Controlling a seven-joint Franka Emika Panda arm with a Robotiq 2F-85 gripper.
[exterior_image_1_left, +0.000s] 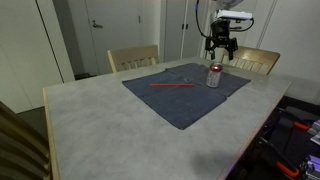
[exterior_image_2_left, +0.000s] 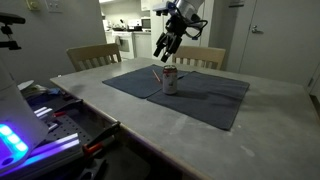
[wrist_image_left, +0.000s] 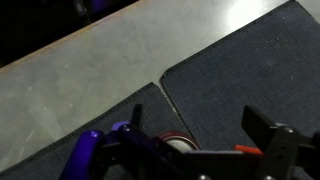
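A can with a red top (exterior_image_1_left: 215, 75) stands upright on the dark mat, near the table's right end in the first exterior view. The second exterior view shows the same can (exterior_image_2_left: 169, 80) close to the mat's near edge. Above and beyond it, my gripper (exterior_image_1_left: 221, 55) hangs open with nothing between its fingers. In the wrist view, part of the can's round top (wrist_image_left: 180, 144) shows at the bottom edge, partly covered by the gripper. A thin red stick (exterior_image_1_left: 171, 85) lies on the mat to the left of the can.
Dark mats (exterior_image_1_left: 190, 111) cover part of the pale table (exterior_image_1_left: 85, 130), whose left half is bare. Wooden chairs (exterior_image_1_left: 134, 57) stand along the far side. A black arm-like fixture (exterior_image_1_left: 285, 160) is at the near right.
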